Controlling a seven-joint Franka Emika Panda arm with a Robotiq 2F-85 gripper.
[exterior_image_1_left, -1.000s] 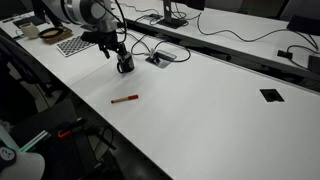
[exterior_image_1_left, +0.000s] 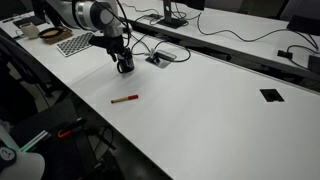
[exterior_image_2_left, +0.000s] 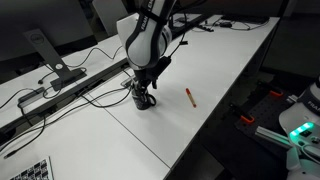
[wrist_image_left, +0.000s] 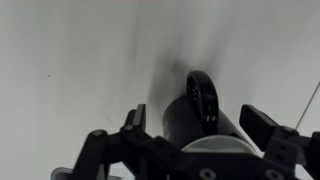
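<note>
A black mug (exterior_image_1_left: 125, 63) stands on the white table toward the far left. In the second exterior view the same mug (exterior_image_2_left: 143, 98) shows below my arm, with its handle to the side. My gripper is open over it. The wrist view shows the mug's handle (wrist_image_left: 204, 98) and dark side between and just beyond the spread fingers. A pale rim or inside shows below the handle, partly hidden by the gripper. I cannot tell whether either finger touches the mug.
A red-orange marker (exterior_image_1_left: 124, 99) lies near the table's front edge. Behind the mug are a grey tray-like item (exterior_image_1_left: 167, 54) and loose black cables. A small dark square (exterior_image_1_left: 272, 95) lies to the right. Much of the middle of the table is bare.
My arm and gripper have moved slightly right toward the mug. The mug and the marker look unmoved.
</note>
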